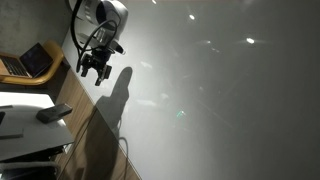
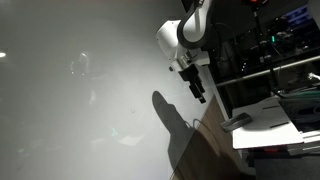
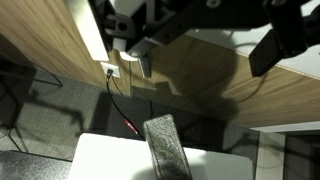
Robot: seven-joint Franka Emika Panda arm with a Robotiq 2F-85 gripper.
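Note:
A dark, block-like object [image 1: 54, 113], possibly an eraser, rests on a white tabletop [image 2: 277, 133]. It also shows as a grey, textured block [image 3: 166, 148] low in the wrist view. My gripper [image 1: 94, 72] hangs apart from that block, between it and a large whiteboard [image 1: 215, 95]. In the second exterior view the gripper [image 2: 191, 84] is above and left of the block. Its fingers are open, with nothing held between them. One dark finger [image 3: 281, 45] stands out at the wrist view's upper right.
A laptop [image 1: 38, 60] sits on an orange-brown chair [image 1: 17, 70] at the left. Wood panelling [image 3: 200, 75] runs along the board, with a power socket [image 3: 110, 69] and a cable near it. The whiteboard's face is bare apart from reflections and faint marks.

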